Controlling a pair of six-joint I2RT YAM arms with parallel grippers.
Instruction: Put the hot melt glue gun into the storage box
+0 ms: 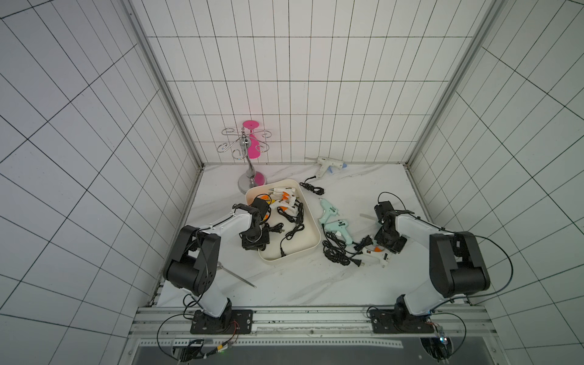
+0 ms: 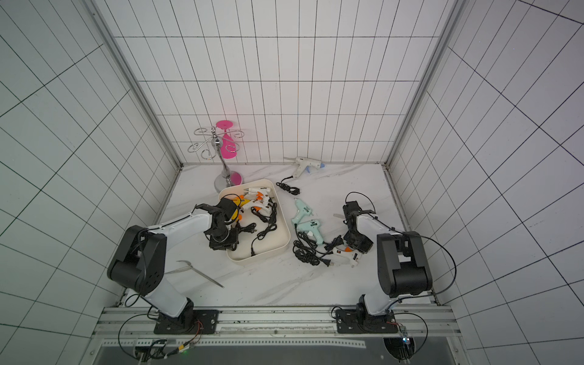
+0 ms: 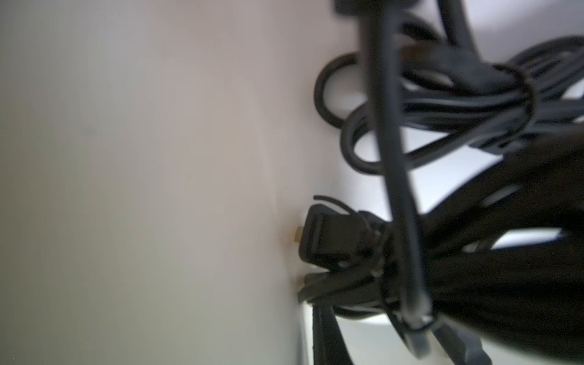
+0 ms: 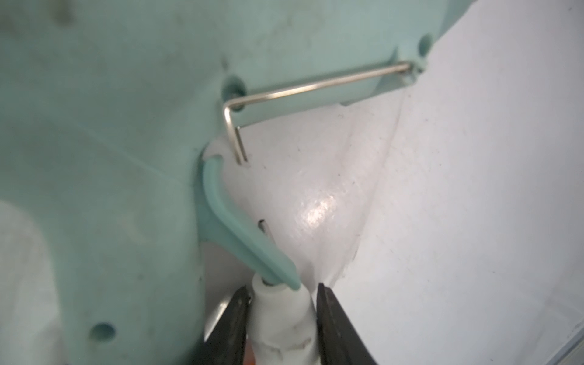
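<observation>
The cream storage box (image 1: pixel 309 239) holds white-and-orange glue guns (image 1: pixel 286 206) and black cords. At its left side, my left gripper (image 1: pixel 254 241) is shut; in the left wrist view a bundled black cord (image 3: pixel 365 243) lies at its fingers, beside a pale wall. My right gripper is part open low at the right, its fingers on either side of a white rounded end (image 4: pixel 279 328). A mint glue gun (image 4: pixel 121 182) fills the left of the right wrist view, its trigger overlapping the white end. Two more mint guns (image 1: pixel 338 228), lie right of the box.
A tangle of black cords (image 1: pixel 340 250) and a white-and-orange gun (image 1: pixel 378 255) lie between box and right arm. At the back are a white glue gun (image 1: pixel 328 164) and a metal stand (image 1: pixel 248 179). A thin rod (image 1: pixel 237 275) lies at front left. Table space is clear at back right.
</observation>
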